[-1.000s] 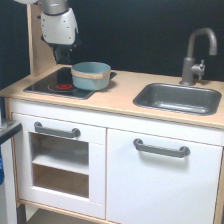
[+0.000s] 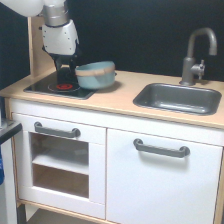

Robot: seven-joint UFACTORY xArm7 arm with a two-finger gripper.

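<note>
My gripper [image 2: 66, 68] hangs from the white arm at the upper left, over the black stovetop. Just right of it, a blue-grey pot [image 2: 96, 80] with a pale brown rim sits at the right side of the hob [image 2: 55, 87], close to or touching the fingertips. Whether the fingers are open or shut is hard to make out at this size.
A steel sink [image 2: 178, 98] with a faucet [image 2: 193, 55] occupies the right of the wooden counter [image 2: 127, 95]. White cabinets [image 2: 158, 182] with grey handles stand below, the left one with a windowed door.
The gripper has come lower and slightly right, toward the pot. The pot appears shifted slightly to the right.
</note>
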